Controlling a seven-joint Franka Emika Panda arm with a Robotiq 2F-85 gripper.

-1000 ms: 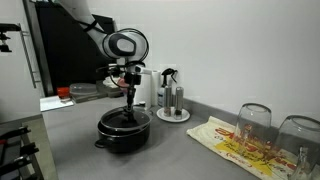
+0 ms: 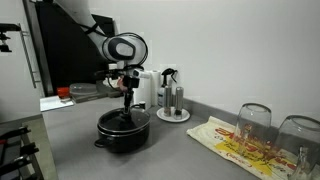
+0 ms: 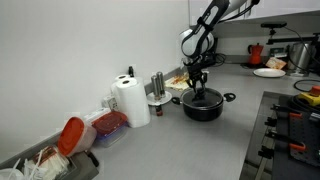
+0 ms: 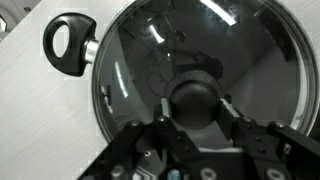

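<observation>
A black two-handled pot (image 2: 122, 143) stands on the grey table, and its round glass lid (image 4: 250, 55) lies over the opening. In the wrist view, the black knob (image 4: 194, 100) at the lid's middle is between my fingertips, one on either side. My gripper (image 2: 128, 103) points down over the pot and is shut on that knob. Exterior view 2 shows the lid low on the pot (image 3: 203, 112), roughly level; whether its rim rests fully all around is too small to tell. One pot handle (image 4: 70, 44) sticks out at the wrist view's upper left.
Behind the pot, a white plate (image 2: 173, 117) holds two grinders, near a paper towel roll (image 3: 132, 101). Glass jars (image 2: 253, 123) stand on a patterned cloth at the right. A red-lidded container (image 3: 76, 133) sits beside another plastic box. The table's front is clear.
My gripper has come down with the lid. One second ago the lid sat higher and a little tilted above the pot; now it lies lower over the opening.
</observation>
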